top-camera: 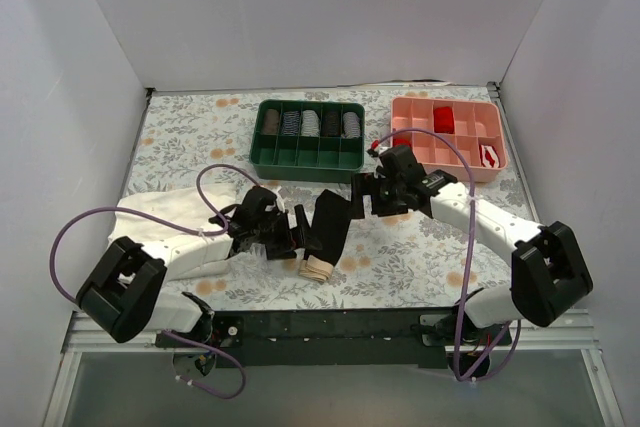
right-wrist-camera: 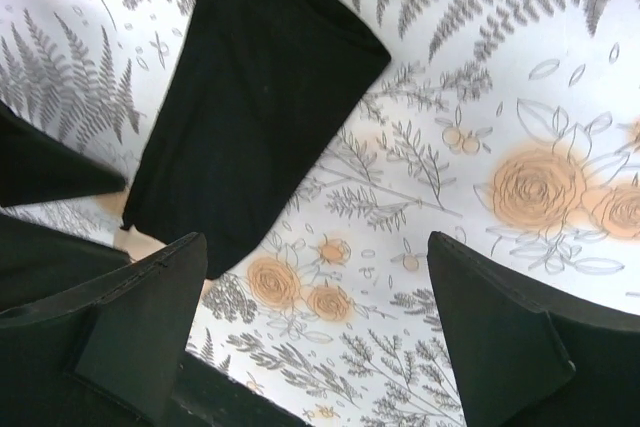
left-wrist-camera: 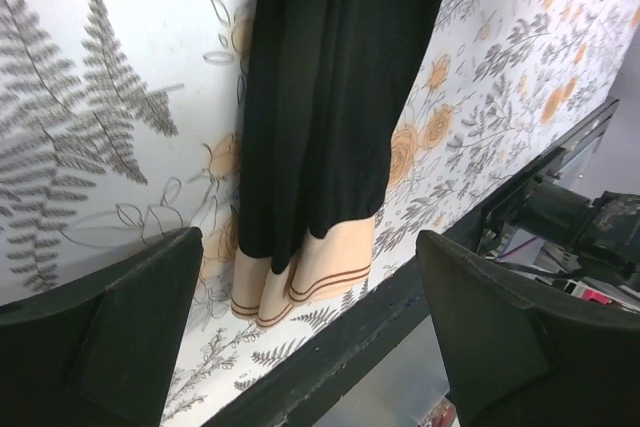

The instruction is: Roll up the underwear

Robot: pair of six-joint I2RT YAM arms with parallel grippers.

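Note:
The black underwear [top-camera: 330, 225] lies on the patterned cloth as a long folded strip, its beige waistband [top-camera: 316, 268] toward the front edge. Lengthwise folds run down the underwear [left-wrist-camera: 335, 127] in the left wrist view, ending at the beige band [left-wrist-camera: 320, 267]. My left gripper [top-camera: 294, 240] hovers by the strip's left side near the band, fingers apart and nothing between them. To the right of the far end, my right gripper [top-camera: 365, 195] stands open and empty. In the right wrist view the underwear [right-wrist-camera: 245, 97] spreads to a flat, wider far end.
Behind the underwear stands a green divided box [top-camera: 307, 152] with several rolled items. A pink divided box [top-camera: 450, 137] with red items is at back right. White cloth [top-camera: 175, 212] lies at left. The table's right front is clear.

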